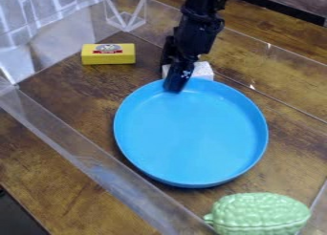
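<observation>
The black gripper (179,69) reaches down from the top centre to the back rim of a large blue plate (190,143). A small white object (202,71) lies behind the plate, partly hidden by the gripper. I cannot tell whether the fingers are open or shut, or whether anything is between them.
A yellow box (109,53) lies at the back left, and a green bumpy melon-like object (255,214) at the front right. Clear plastic walls border the wooden surface (71,115), which is bare to the left of the plate.
</observation>
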